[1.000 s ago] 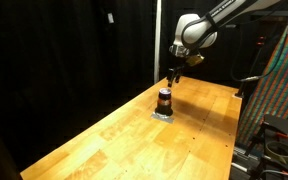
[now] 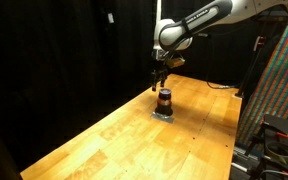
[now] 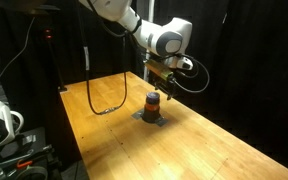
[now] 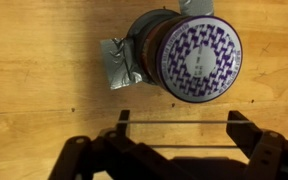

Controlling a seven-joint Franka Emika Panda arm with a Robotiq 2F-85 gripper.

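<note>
A dark, stacked round object with an orange band stands upright on the wooden table. From above, its purple-and-white patterned top shows. Silver tape also lies at its base. My gripper is open, its two dark fingers wide apart and a thin band stretched between them in the wrist view. In the second exterior view the gripper hangs above the object, apart from it.
Bare wooden tabletop spreads widely around the object. Black curtains hang along the table's back. A cable loops beside the arm. A dark stand is at the right, off the table.
In exterior view 1 my arm has moved leftward, bringing the gripper from right of the object to close above it. The object has stayed in place.
</note>
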